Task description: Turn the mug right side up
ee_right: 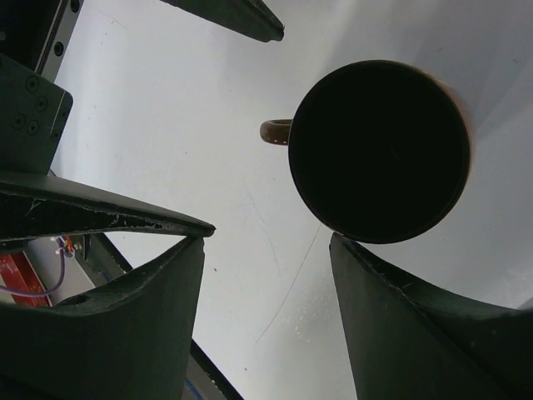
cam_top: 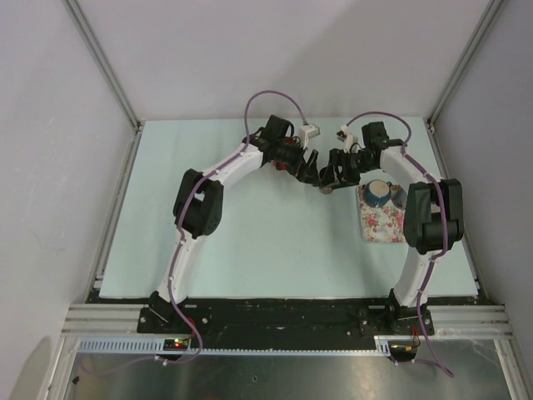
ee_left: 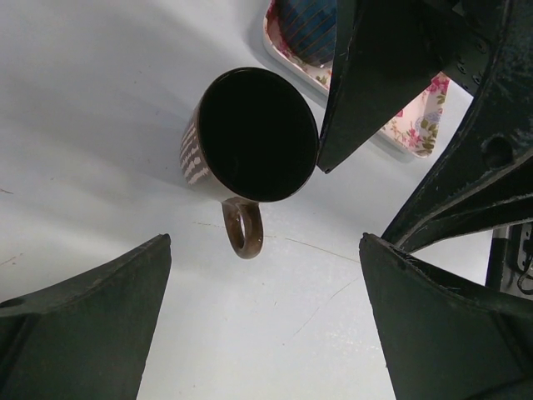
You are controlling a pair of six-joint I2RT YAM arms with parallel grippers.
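The brown mug (cam_top: 326, 190) is largely covered by the grippers from above. In the left wrist view, the dark open mouth of the mug (ee_left: 258, 137) faces the camera and looks upright; its handle (ee_left: 244, 237) points toward my left gripper. That gripper is open, its fingers apart on either side of the handle without closing on it. My right gripper is part open, with only bare table showing between its fingers. One of its fingertips (ee_right: 343, 250) sits right at the mug's rim (ee_right: 379, 240); whether it touches, I cannot tell.
A floral tray (cam_top: 383, 237) lies to the right, bearing a blue cup (cam_top: 377, 190) and a greyish item partly under the right arm. Something red (cam_top: 280, 165) shows beneath the left gripper. The left and front of the table (cam_top: 250, 250) are clear.
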